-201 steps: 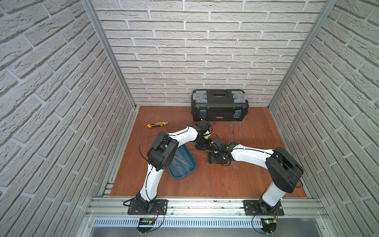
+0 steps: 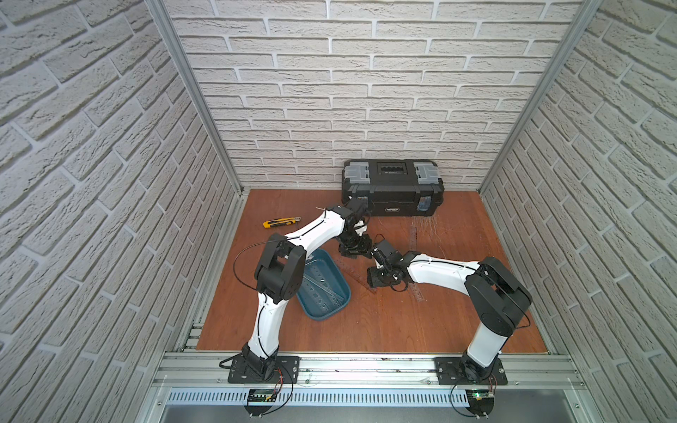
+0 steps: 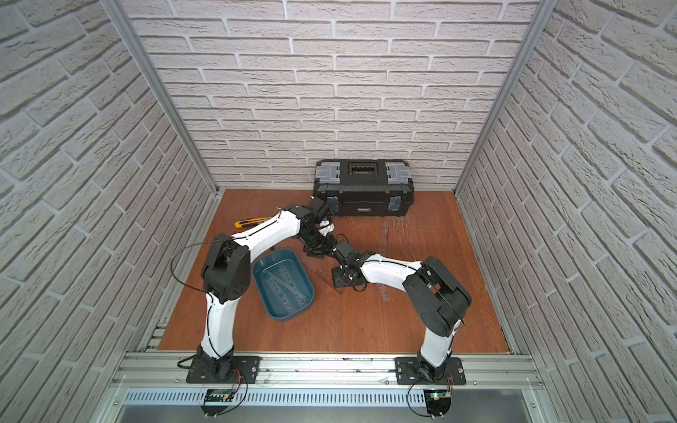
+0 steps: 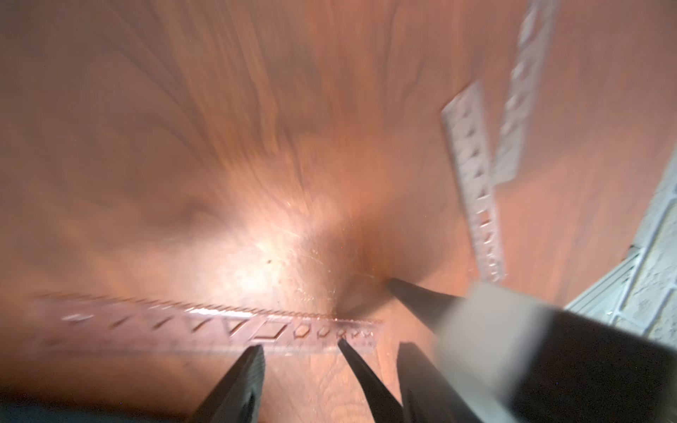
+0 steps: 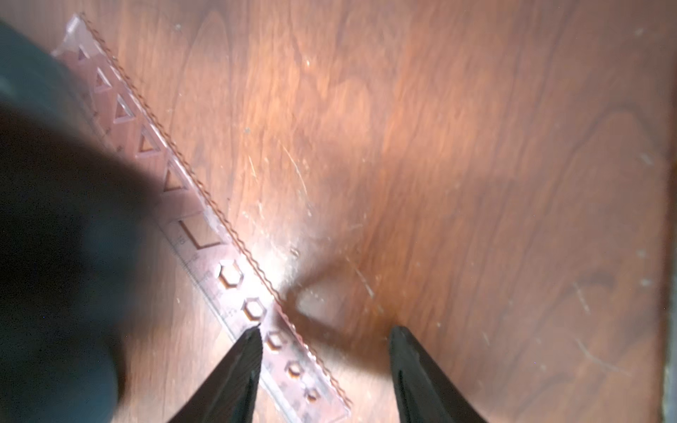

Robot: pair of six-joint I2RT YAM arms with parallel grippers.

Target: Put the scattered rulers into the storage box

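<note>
A pinkish clear ruler [image 5: 229, 271] lies flat on the table, just right of the blue storage box [image 3: 258, 287]. Clear rulers [image 3: 284, 284] rest inside that box. My left gripper is open above the pink ruler, nothing between its fingers. Over the ruler's near end my right gripper also stands open; one finger [image 5: 243, 370] overlaps the ruler in view, and contact cannot be told. Two more clear rulers lie farther right: one [image 4: 476, 179] beside another [image 4: 523, 91]. The right arm partly covers them in the top views.
A black toolbox [image 2: 392, 187] stands at the back wall. The yellow cutter [image 2: 281, 222] lies at the back left. Both grippers are close together, with the right one's parts crossing the left wrist view. The front middle of the table is bare.
My left gripper has moved back and slightly left, away from the ruler's middle. The right gripper has shifted a little to the left. More of the pink ruler shows now.
</note>
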